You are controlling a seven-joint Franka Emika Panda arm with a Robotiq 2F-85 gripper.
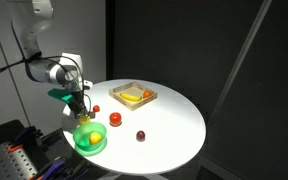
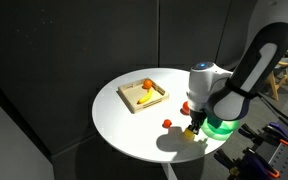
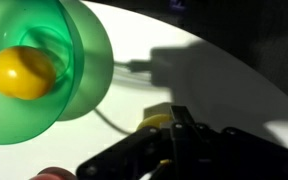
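Note:
My gripper (image 1: 85, 113) is low over the table at the left, beside the green bowl (image 1: 103, 130). In the wrist view its dark fingers (image 3: 179, 114) are shut, and no object shows clearly between them. A small yellow item (image 3: 155, 122) lies partly hidden behind them; exterior view 2 also shows this yellow item (image 2: 189, 134) just under the gripper (image 2: 194, 128). Whether the fingers touch it is unclear. Inside the bowl rests a rounded yellow-orange fruit (image 3: 22, 72).
Close by are a red round item (image 1: 115, 119) and a smaller red one (image 1: 96, 109). A dark red item (image 1: 141, 136) sits farther right. At the back stands a wooden tray (image 2: 132, 99) holding yellow and orange items. The table's right side is clear.

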